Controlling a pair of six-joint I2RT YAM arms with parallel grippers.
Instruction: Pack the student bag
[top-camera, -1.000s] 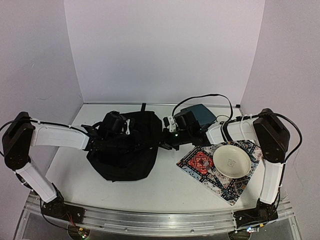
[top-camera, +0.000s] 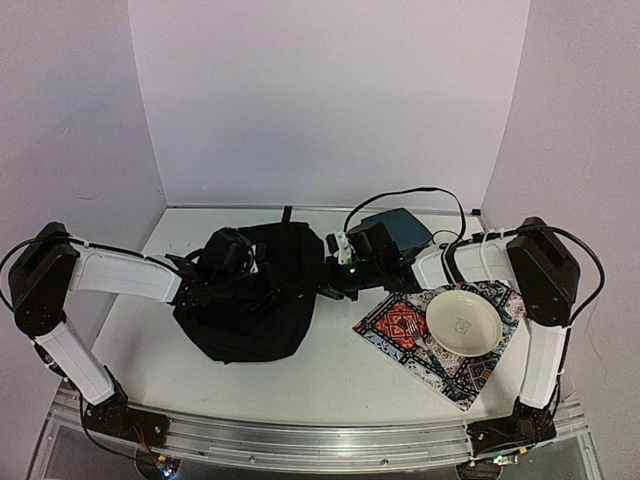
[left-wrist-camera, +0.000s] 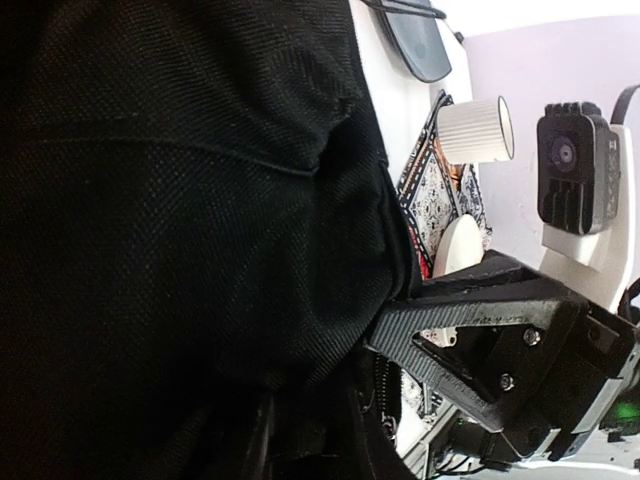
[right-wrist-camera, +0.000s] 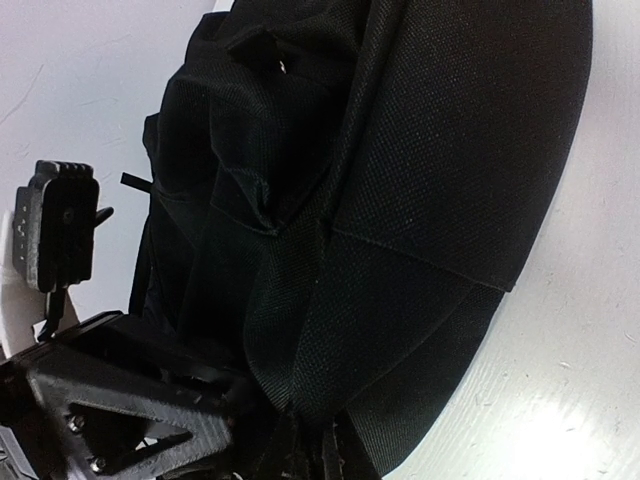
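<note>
The black bag (top-camera: 255, 340) lies on the left half of the table, its fabric slack and folded. At its right edge, my right gripper (top-camera: 334, 290) is shut on the bag's cloth; in the right wrist view its fingertips meet the bag's edge (right-wrist-camera: 410, 270). My left gripper (top-camera: 278, 292) is over the bag, close to the right one. Dark fingers against dark fabric (left-wrist-camera: 200, 220) fill the lower left wrist view, so whether the gripper is open or shut is unclear. A zipper (left-wrist-camera: 386, 385) shows beside the right gripper's fingers. The bag's inside is too dark to make out.
On the right, a patterned mat (top-camera: 395, 335) bears a cream plate (top-camera: 463, 323) and a fork (top-camera: 425, 345). A ribbed white cup (left-wrist-camera: 474, 132) shows in the left wrist view. Behind the right arm lies a dark teal flat item (top-camera: 400, 228). The table's front middle is clear.
Over the last second my left arm came slightly right and down over the bag. The right arm and the bag look unchanged.
</note>
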